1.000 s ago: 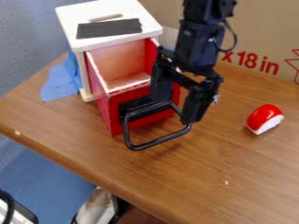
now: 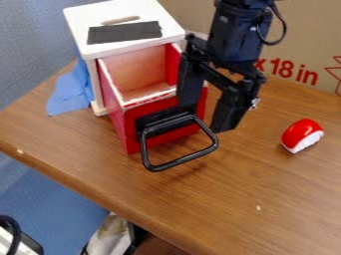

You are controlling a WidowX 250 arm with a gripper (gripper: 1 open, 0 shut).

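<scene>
My black gripper (image 2: 209,108) is lowered at the front right of a red drawer (image 2: 128,73), which is pulled out of a white cabinet (image 2: 114,14). The drawer's front carries a black loop handle (image 2: 180,161). One finger is beside the drawer's right side and the other further right; whether anything is between them is unclear. A red and white computer mouse (image 2: 302,135) lies on the wooden table to the right.
A blue cloth (image 2: 68,93) lies left of the cabinet. Cardboard (image 2: 306,35) stands behind. The front of the wooden table (image 2: 240,209) is clear; its left edge drops to the floor.
Over the last second my arm has shifted slightly, with the gripper's fingers tilting and moving a little rightward. The drawer and mouse appear unmoved.
</scene>
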